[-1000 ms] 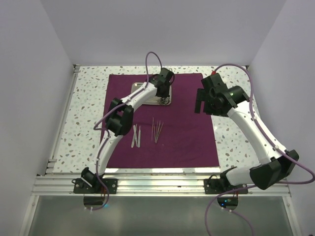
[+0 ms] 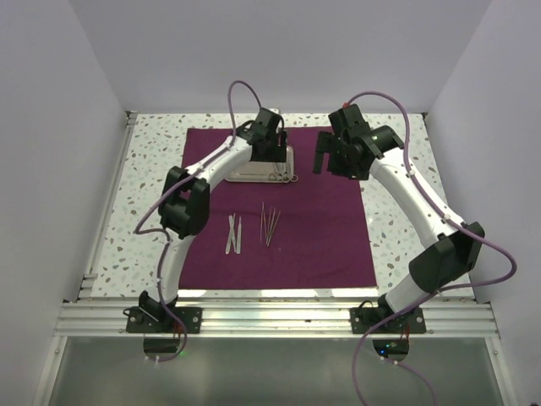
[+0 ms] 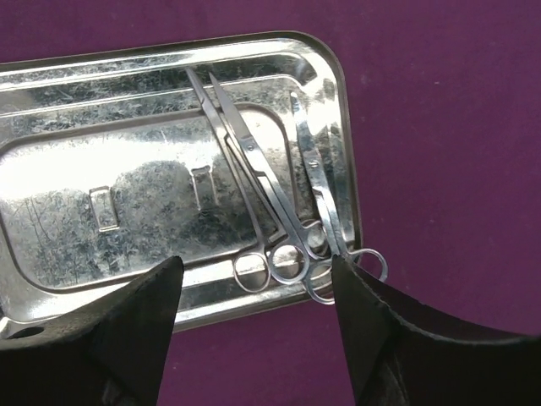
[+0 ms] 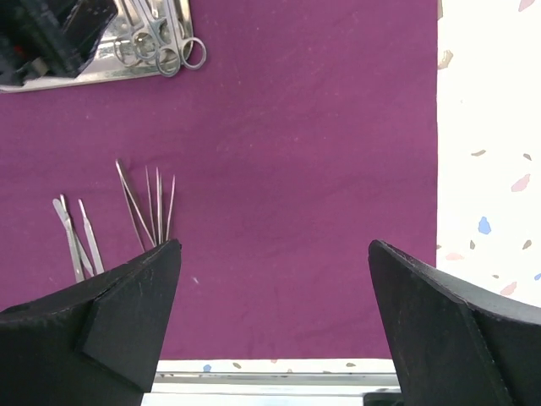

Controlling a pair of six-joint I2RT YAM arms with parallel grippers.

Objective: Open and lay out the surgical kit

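In the left wrist view, the metal tray (image 3: 101, 283) holds several scissor-like instruments bunched at its right end. The rightmost one, the scissors (image 3: 313, 165), has its finger rings reaching past the tray's near right rim. My left gripper is open above that near edge, with nothing held. On the cloth in front of the tray lie slim scalpel-like tools (image 2: 232, 235) and, to their right, several tweezers (image 2: 269, 225). Open and empty, my right gripper hovers over bare cloth to the right of the tray.
A purple cloth (image 2: 321, 228) covers the middle of the speckled table (image 2: 139, 194). Its right half and front strip are clear. My left gripper hides part of the tray from above, and the two grippers are fairly close together.
The left gripper has shifted a little left over the tray, and its fingers have spread wider. My right arm has moved left, closer to the tray. The tools on the cloth look unmoved.
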